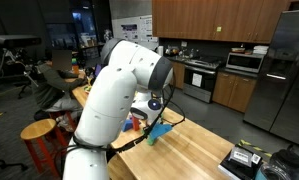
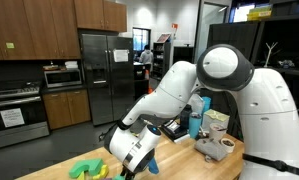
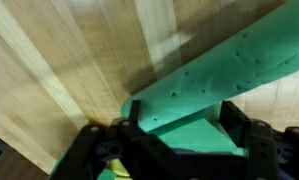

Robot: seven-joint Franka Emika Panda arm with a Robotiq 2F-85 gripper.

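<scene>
A long teal-green piece (image 3: 224,70) runs diagonally over the wooden table in the wrist view. Another green surface (image 3: 196,136) shows below it, between the dark fingers. My gripper has its fingertips apart at the piece's near edge; whether they press on it cannot be made out. In exterior view 1 the gripper is low over the table among small coloured pieces, with a blue piece (image 1: 161,129) beside it. Exterior view 2 shows a green piece (image 2: 86,166) on the table left of the arm, and a blue piece (image 2: 153,166) right of it.
Red (image 1: 136,124) pieces lie near the gripper at the table's left side. A dark box (image 1: 240,162) and a dark round container (image 1: 285,163) stand at the near right. The wooden table's (image 1: 194,150) middle is clear. A red stool (image 1: 37,131) is off the left edge.
</scene>
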